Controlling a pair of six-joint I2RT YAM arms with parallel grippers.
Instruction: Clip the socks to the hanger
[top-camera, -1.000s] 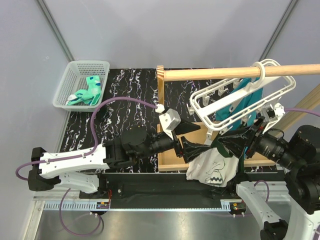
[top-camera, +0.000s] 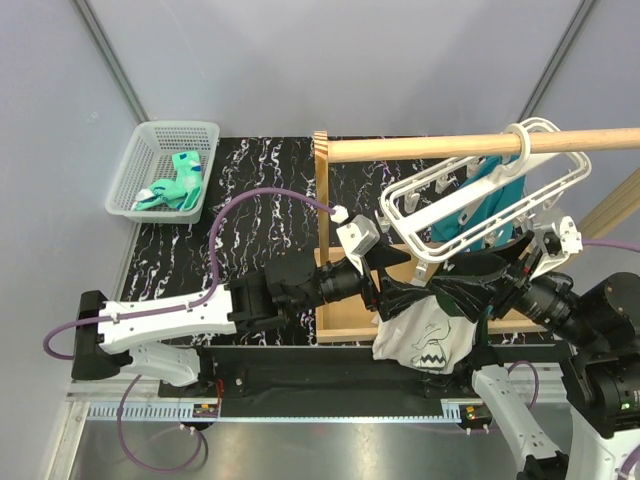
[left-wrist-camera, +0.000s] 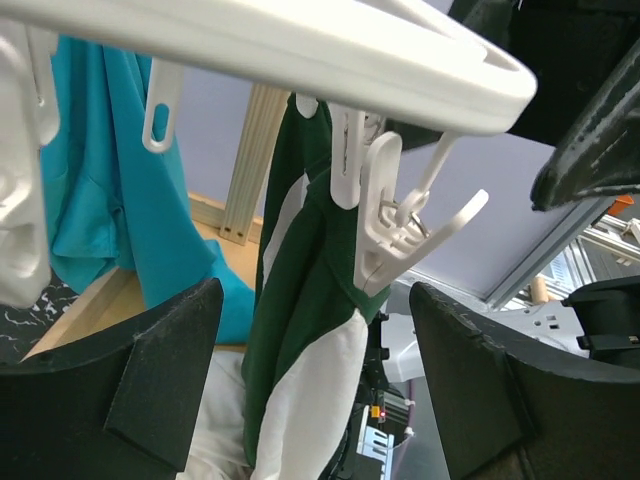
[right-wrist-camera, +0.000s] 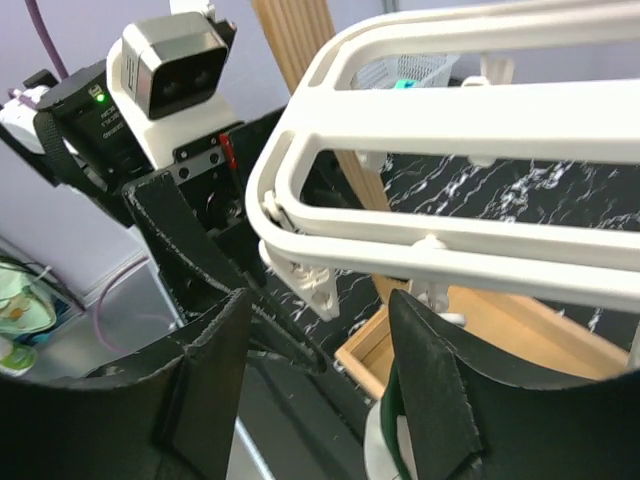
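The white clip hanger (top-camera: 440, 215) hangs from a wooden bar (top-camera: 420, 148), with teal socks (left-wrist-camera: 110, 160) clipped on it. A dark green and white sock (left-wrist-camera: 300, 360) hangs below a front clip (left-wrist-camera: 385, 220); whether that clip grips it is unclear. White socks with a face pattern (top-camera: 425, 340) show beneath. My left gripper (top-camera: 390, 280) stands open beside the front clip, nothing visibly between its fingers. My right gripper (top-camera: 470, 280) is at the hanger's front right, above the green sock; how far its fingers are apart is hard to tell in the top view, and they look apart in its wrist view.
A white basket (top-camera: 122, 200) with mint-green socks sits at the back left on the marble-patterned table (top-camera: 240, 180). The rack's wooden base (top-camera: 340, 330) lies below the hanger. The table's left middle is clear.
My left gripper has moved slightly right toward the front clip and tilted. My right gripper has shifted a little, with its body lower in the top view.
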